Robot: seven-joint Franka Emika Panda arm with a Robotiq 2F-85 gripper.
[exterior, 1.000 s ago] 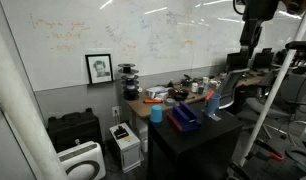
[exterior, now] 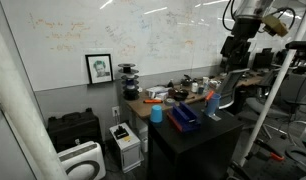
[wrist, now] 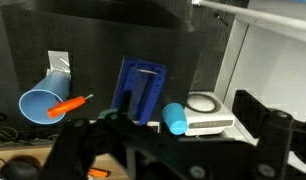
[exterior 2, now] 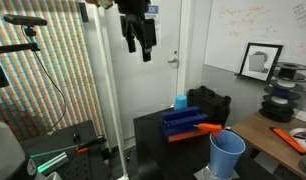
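Observation:
High above the black table [exterior 2: 153, 130], my gripper [exterior 2: 140, 48] hangs with its fingers apart and nothing visible between them. In the wrist view its dark fingers show wide to either side. Below lies a blue tray [wrist: 141, 90], a rectangular bin with a divider, which also shows in exterior view 1 as a blue tray [exterior: 184, 118]. To one side of it stands a larger blue cup [exterior 2: 226, 153]; an orange-handled object [exterior 2: 208, 127] shows at its rim. A smaller light-blue cup [wrist: 175, 118] stands at the tray's other side.
A wooden bench [exterior 2: 276, 138] with spools [exterior 2: 286, 85] and tools stands behind the table. A white appliance [wrist: 203, 110] is beside the table, near the light-blue cup. The air between gripper and table looks clear. Office chairs [exterior: 228, 90] stand at the back right.
In exterior view 1 my gripper has moved left and lower, and more of the arm shows at the upper right. The tray and cups have not moved.

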